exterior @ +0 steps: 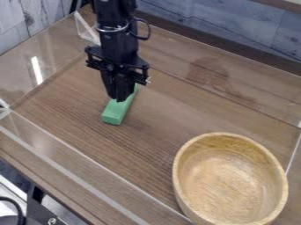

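A black robot arm reaches down from the top of the view to my gripper (118, 88), which hangs over a green rectangular object (116, 112) lying flat on the wooden surface. The gripper hides the upper end of the green object. Whether the fingers are open or shut, or touch it, I cannot tell.
A large round beige bowl (230, 198) sits at the lower right. The wooden surface (206, 97) is clear to the right and left of the arm. Walls border it at the back, and cables lie at the lower left.
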